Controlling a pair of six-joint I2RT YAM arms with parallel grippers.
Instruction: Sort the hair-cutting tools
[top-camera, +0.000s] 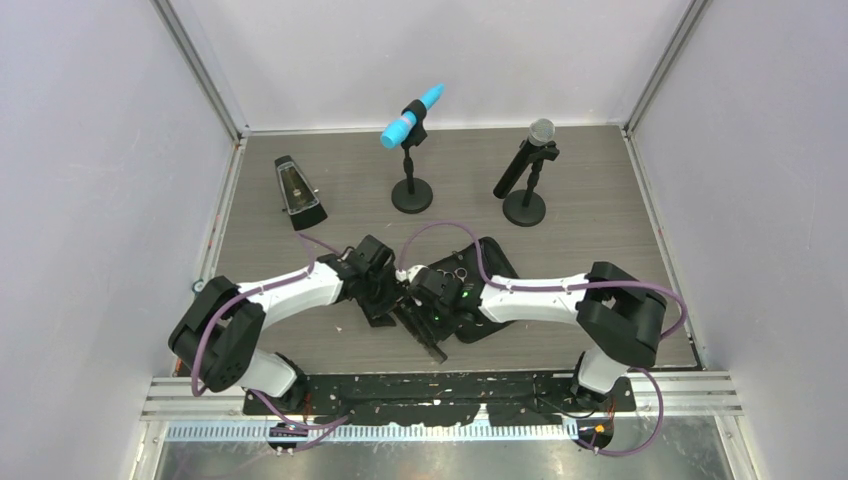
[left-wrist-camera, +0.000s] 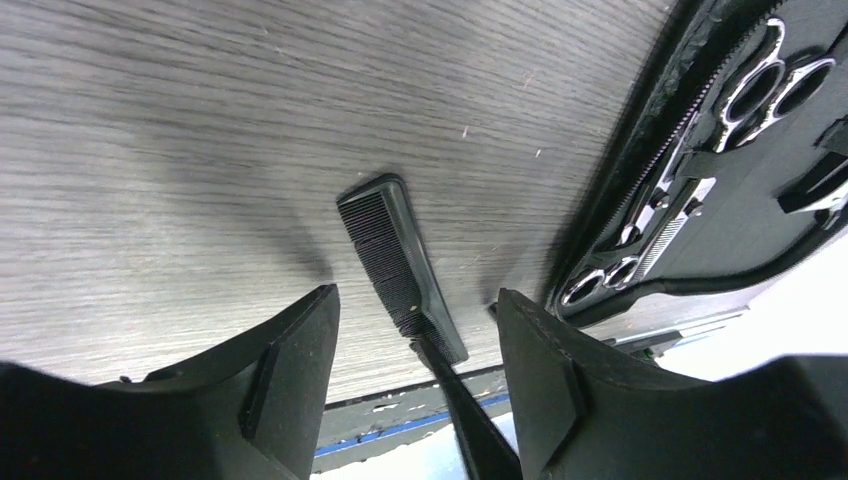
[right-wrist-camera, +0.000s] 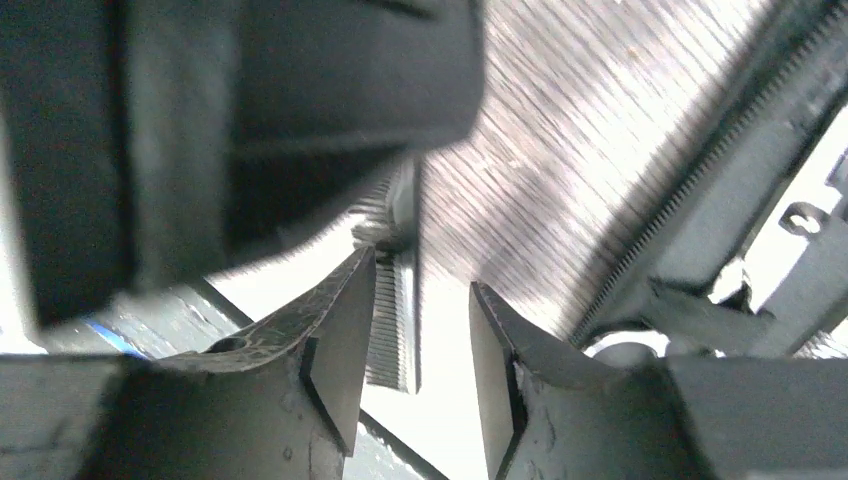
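A black comb (left-wrist-camera: 372, 240) lies on the table, its teeth toward the left in the left wrist view. My left gripper is open above it, its fingers apart. A blurred dark bar crosses the comb's lower end there; I cannot tell what it belongs to. My right gripper also stands open over the comb (right-wrist-camera: 385, 325), whose upper part is hidden behind a dark mass at upper left. The black zip case (left-wrist-camera: 640, 150) lies open at the right, holding scissors (left-wrist-camera: 752, 95) and other metal tools. From above, both grippers (top-camera: 392, 300) meet closely, largely hiding the comb.
The metronome (top-camera: 297, 195) sits at back left. Two stands at the back hold a blue microphone (top-camera: 411, 117) and a black microphone (top-camera: 525, 160). Purple cables run along both arms. The table's front edge is close to the comb; its left side is clear.
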